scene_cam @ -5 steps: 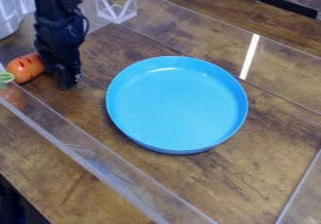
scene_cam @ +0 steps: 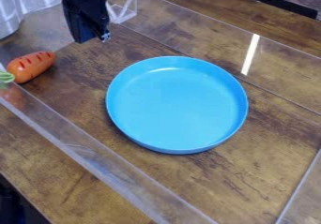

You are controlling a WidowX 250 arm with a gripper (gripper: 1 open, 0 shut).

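An orange toy carrot (scene_cam: 32,67) with a green top lies on the wooden table at the left edge, beside a clear plastic strip. Above and to the right of it, at the top, is my dark gripper (scene_cam: 88,31), raised and apart from the carrot. Its fingers are too dark and blurred to show clearly whether they are open or shut. A round light blue plate (scene_cam: 177,104) lies empty in the middle.
Clear plastic walls (scene_cam: 119,181) border the wooden work area. A pale container (scene_cam: 7,10) stands at the top left corner. Bare table (scene_cam: 226,181) shows right of and below the plate.
My gripper has risen from beside the carrot toward the top of the view. The carrot is now uncovered and lies at the left; the plate has not moved.
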